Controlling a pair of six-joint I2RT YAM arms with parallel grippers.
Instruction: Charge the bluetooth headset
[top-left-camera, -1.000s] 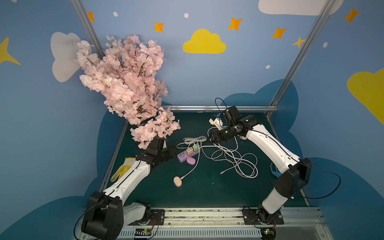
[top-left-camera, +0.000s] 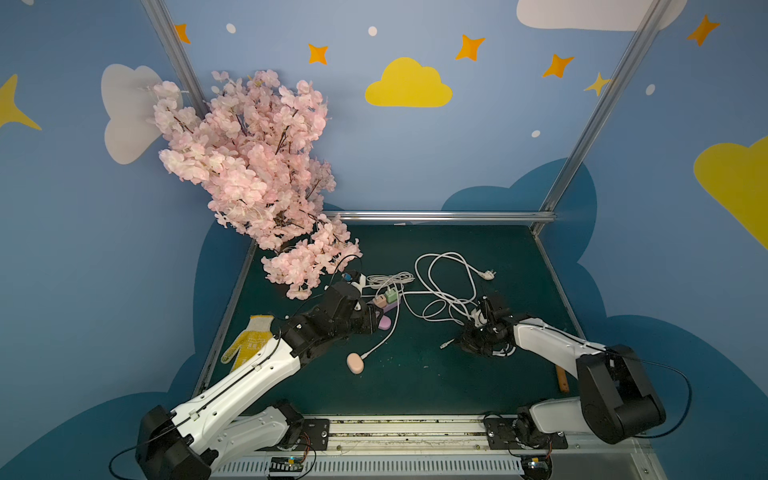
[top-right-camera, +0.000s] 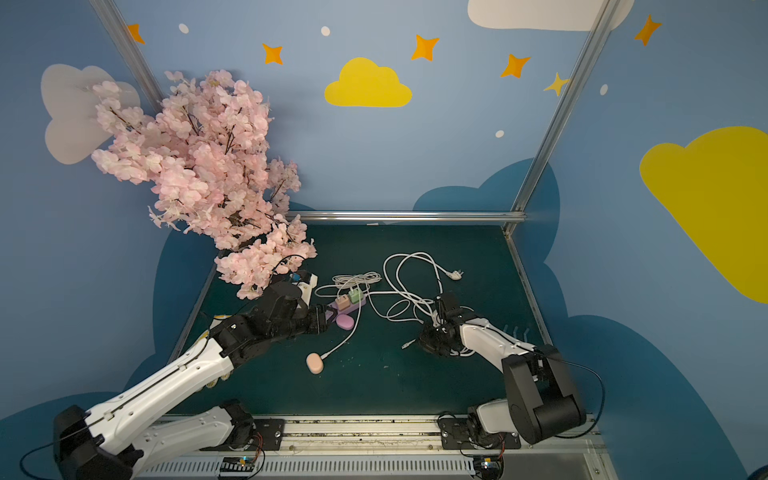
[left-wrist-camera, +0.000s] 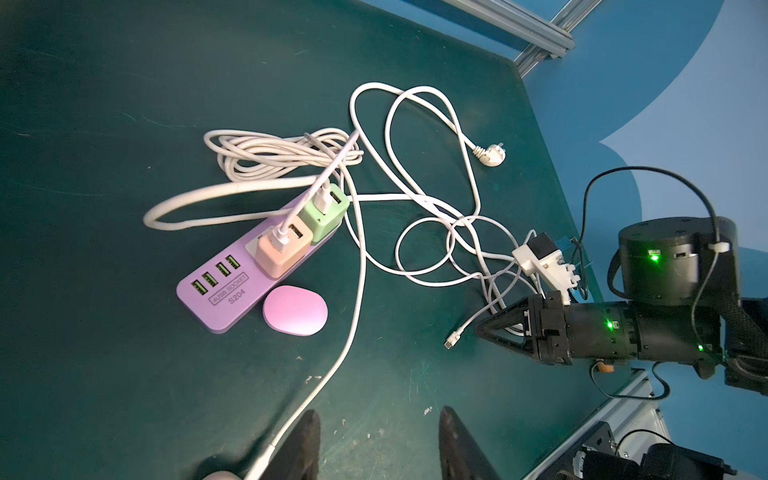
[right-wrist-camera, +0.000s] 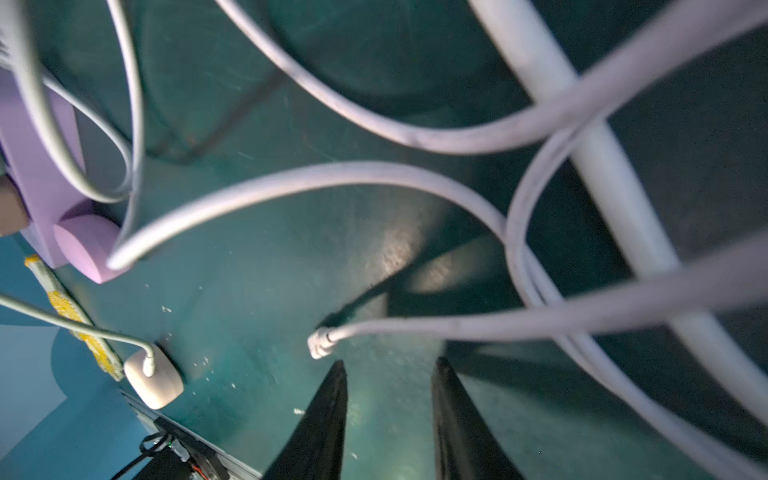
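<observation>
A purple power strip (left-wrist-camera: 228, 292) carries a peach charger (left-wrist-camera: 276, 254) and a green charger (left-wrist-camera: 326, 210), both with cables plugged in. The pink earbud case (left-wrist-camera: 294, 312) lies beside it. A peach case (top-left-camera: 355, 363) has a white cable attached. A loose white cable end (right-wrist-camera: 322, 342) lies on the mat just beyond my right gripper, which is open over the cables, nothing between its fingers. My left gripper hovers above the strip's near side, fingers apart and empty.
Coiled white cables and a plug (left-wrist-camera: 489, 155) cover the middle right. A yellow glove (top-left-camera: 248, 336) lies at left, pink blossom branches (top-left-camera: 308, 264) at back left. The front middle of the mat is mostly clear.
My right arm came down from the back toward the loose cable end at front right. My left arm rose and moved rightward over the power strip.
</observation>
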